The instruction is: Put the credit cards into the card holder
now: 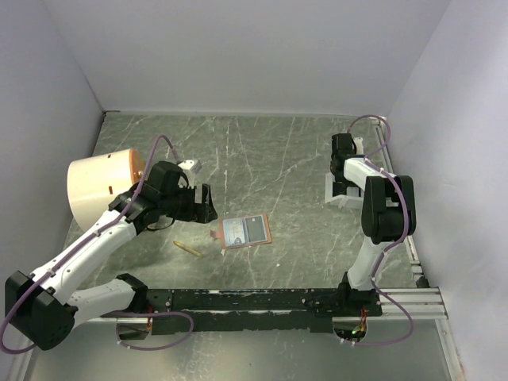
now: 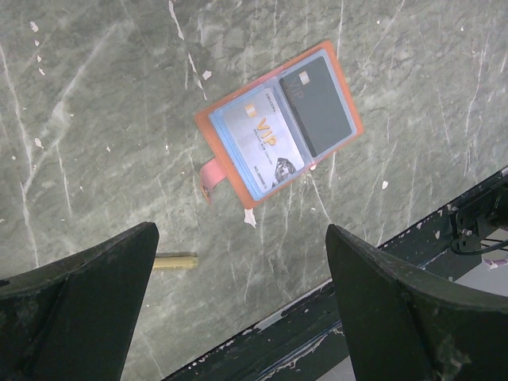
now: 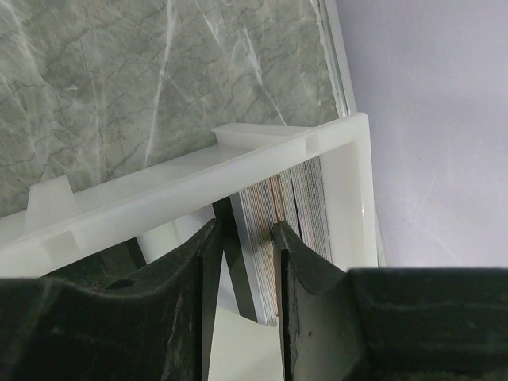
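Observation:
On the table lies an open card holder (image 2: 278,123) with a pink-brown border and a small tab. A white VIP card (image 2: 260,139) sits in its left pocket and a dark grey one (image 2: 317,103) in its right. Several cards (image 3: 262,246) stand on edge, packed together in a white box (image 3: 341,182) at the right of the table. Over this box, the right gripper is partly open, its fingertips to either side of a few card edges; contact cannot be made out. My left gripper (image 1: 205,204) is open and empty, above and left of the holder.
A yellow stick-like object (image 1: 187,248) lies left of the holder. Behind the left arm stands a large cream cylinder (image 1: 99,188). A wall rises close to the right of the white box. The middle and back of the table are clear.

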